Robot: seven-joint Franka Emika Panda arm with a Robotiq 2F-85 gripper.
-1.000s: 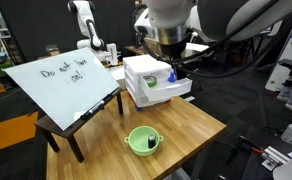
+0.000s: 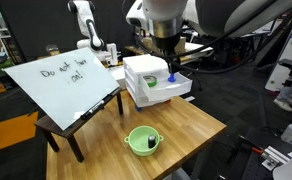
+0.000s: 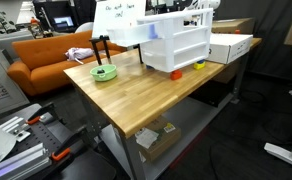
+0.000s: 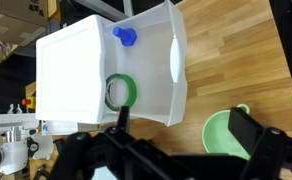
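Note:
My gripper stands open above the table, its dark fingers wide apart and nothing between them. Below it in the wrist view is the pulled-out drawer [image 4: 166,95] of a white box [image 4: 64,68]. Inside the drawer lie a blue object [image 4: 125,36] and a green ring [image 4: 120,92], which the box top partly hides. A pale green bowl [image 4: 223,133] sits on the table, partly covered by a finger in that view. From exterior view 1, the bowl [image 2: 133,142] holds a small dark item [image 2: 152,141].
A white board with handwriting [image 2: 66,85] leans on a dark stand left of the box. Another white box [image 3: 228,47] stands behind on the table, with small red [image 3: 176,75] and yellow [image 3: 199,65] items near the drawer unit. The wooden tabletop [image 3: 141,100] in front is clear.
The arm has shifted only slightly over the past second, still above the drawer unit. The box, drawer and bowl stay where they were.

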